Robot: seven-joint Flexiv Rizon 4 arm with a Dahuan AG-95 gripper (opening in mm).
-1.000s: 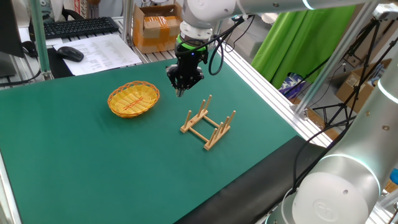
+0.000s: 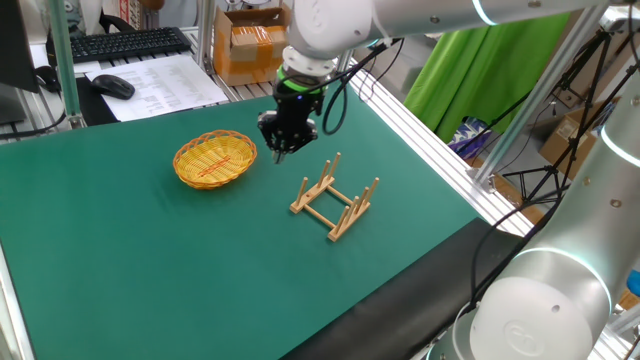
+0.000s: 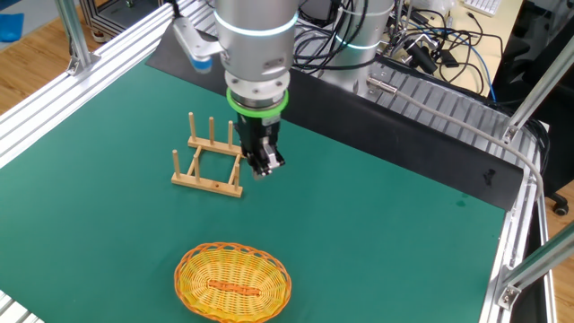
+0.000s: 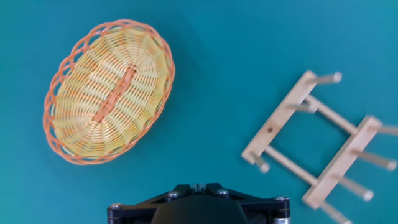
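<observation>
A shallow oval wicker basket (image 2: 215, 160), yellow with an orange rim and an orange strip across its base, lies empty on the green table. Also empty is a wooden peg rack (image 3: 208, 186) with upright dowels, which rests flat nearer the robot's base. My black gripper (image 2: 279, 156) hangs above the cloth, between basket and rack in exterior view 1. In the wrist view, the gripper appears at the bottom edge, its fingertips together and nothing visible between them. Basket (image 4: 111, 93) at left and rack (image 4: 339, 163) at right are both apart from it.
Wide stretches of the green tabletop (image 2: 150, 270) are otherwise bare. A black strip (image 3: 404, 152) runs along the robot's side of the table. Beyond the far edge are papers (image 2: 165, 85), a keyboard (image 2: 125, 43) and a cardboard box (image 2: 248, 48). Metal frame posts stand at the edges.
My gripper has shifted slightly left in exterior view 1, toward the basket, and a touch lower. The basket and rack have stayed in place.
</observation>
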